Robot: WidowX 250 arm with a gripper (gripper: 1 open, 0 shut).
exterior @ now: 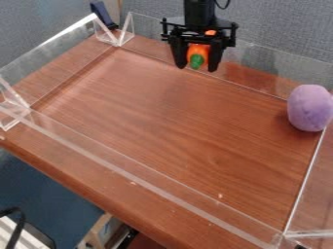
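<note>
My black gripper (197,53) is at the back of the wooden tray, top centre of the view, with an orange object with a green end (197,58) between its fingers. Whether the fingers are closed on it is not clear. A light purple rounded object (310,108) rests near the right wall.
Clear plastic walls border the wooden surface (156,136). The middle and front are bare. A dark blue item (101,14) is outside at the back left.
</note>
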